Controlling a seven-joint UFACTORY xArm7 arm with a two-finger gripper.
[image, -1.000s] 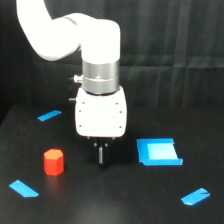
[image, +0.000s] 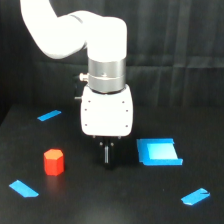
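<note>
A white robot arm comes down from the top of the camera view to its gripper (image: 106, 152), whose dark fingers hang low over the black table. Whether they are apart or closed, and whether anything is between them, is too dark to tell. A red hexagonal block (image: 54, 161) stands at the left of the gripper, apart from it. To the right lies a light blue square (image: 161, 151) outlined with blue tape.
Blue tape strips mark the table (image: 110, 200): one at back left (image: 49, 114), one at front left (image: 24, 189), one at front right (image: 196, 197). The front middle is clear; a dark curtain hangs behind.
The arm and gripper have shifted slightly to the right. The red block and the blue square have not moved.
</note>
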